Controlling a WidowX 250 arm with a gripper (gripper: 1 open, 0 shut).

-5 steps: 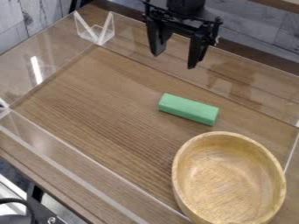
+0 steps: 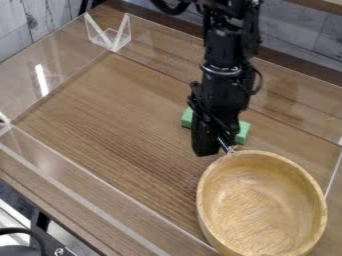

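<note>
The black gripper [image 2: 214, 140] hangs low in the middle of the camera view, just behind a large pale wooden bowl [image 2: 261, 210] at the lower right. Its fingers are over a green block [image 2: 239, 130], which it largely hides. Whether the fingers are open or shut, or touch the block, I cannot tell.
The wooden table [image 2: 107, 130] is otherwise clear on the left and middle. A clear plastic V-shaped piece [image 2: 110, 32] stands at the back left. Black cables lie at the lower left corner, and a wall runs along the back.
The arm has come down and forward from the back of the table to over the green block, which it now covers in part.
</note>
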